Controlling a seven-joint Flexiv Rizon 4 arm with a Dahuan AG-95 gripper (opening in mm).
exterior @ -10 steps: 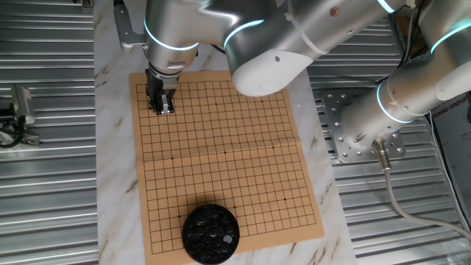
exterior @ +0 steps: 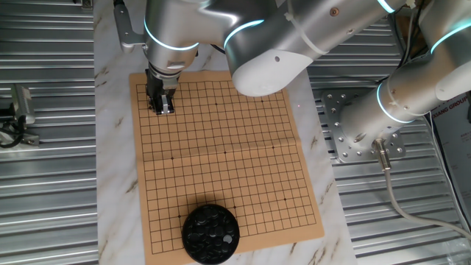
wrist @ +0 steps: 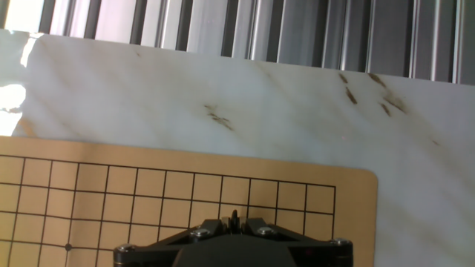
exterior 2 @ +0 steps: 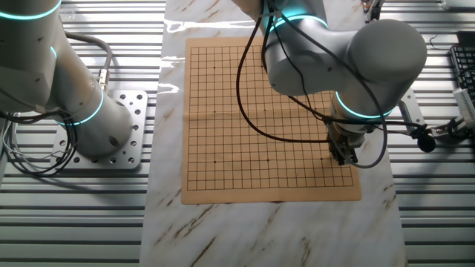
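Note:
Over the far-left corner of the wooden go board (exterior: 221, 169) in exterior view 1, my gripper (exterior: 163, 107) points down close to the grid. In the wrist view the black gripper has its fingertips drawn close together, and a thin dark piece (wrist: 234, 219) stands upright between them. Its shape suggests a black stone seen edge-on, but it is too small to be sure. A round black bowl (exterior: 210, 205) filled with dark stones (exterior: 206, 237) rests on the near edge of the board. No loose stones show on the visible grid.
The board lies on a white marbled tabletop (exterior: 118, 169), with ribbed metal surfacing (exterior: 44, 199) on both sides. The robot's base plate (exterior: 340, 147) is to the right. In exterior view 2, a looping black cable (exterior 2: 239, 85) hangs in front of the arm.

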